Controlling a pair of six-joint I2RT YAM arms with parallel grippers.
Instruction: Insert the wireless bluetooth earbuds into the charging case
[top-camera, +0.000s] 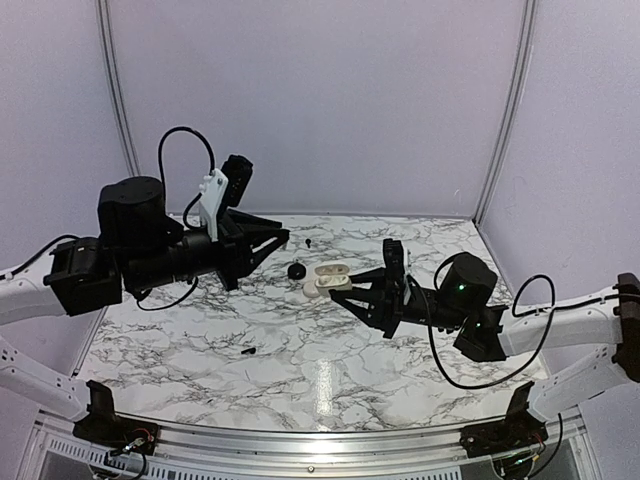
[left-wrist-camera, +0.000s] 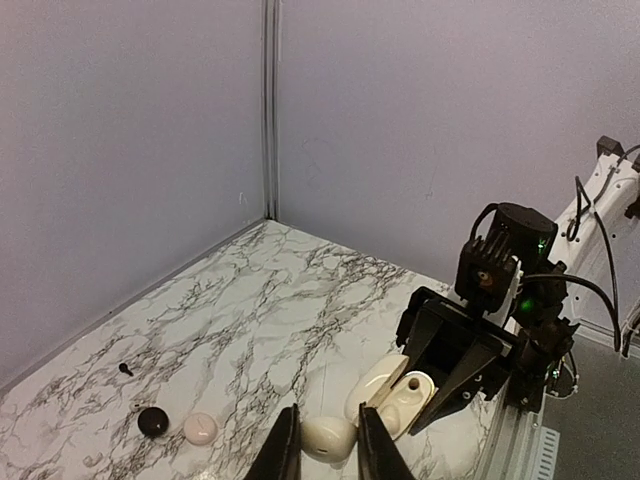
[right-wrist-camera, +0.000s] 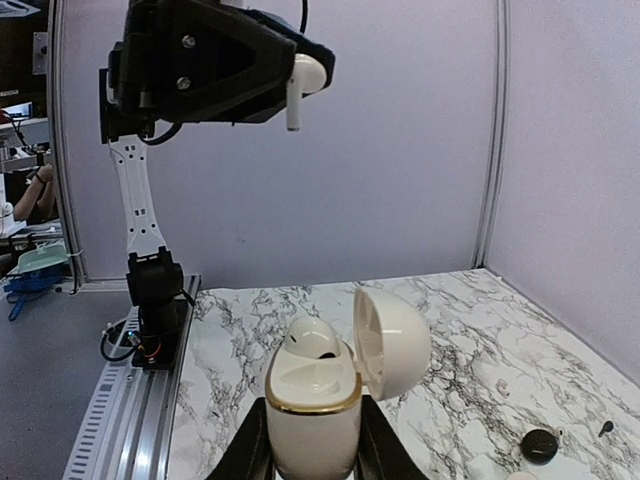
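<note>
The open white charging case (top-camera: 334, 281) is held above the table in my right gripper (top-camera: 338, 295), which is shut on its body; in the right wrist view the case (right-wrist-camera: 315, 420) has its lid standing open at the right. My left gripper is shut on a white earbud (left-wrist-camera: 328, 437), seen at the bottom of the left wrist view. In the right wrist view that earbud (right-wrist-camera: 309, 72) hangs at the upper left, stem down, above and apart from the case.
A black round object (top-camera: 296, 270), a pale round object (left-wrist-camera: 200, 428) and small dark pieces (top-camera: 248, 351) lie on the marble table (top-camera: 380, 380). Its front and back are largely clear, with walls around the sides and back.
</note>
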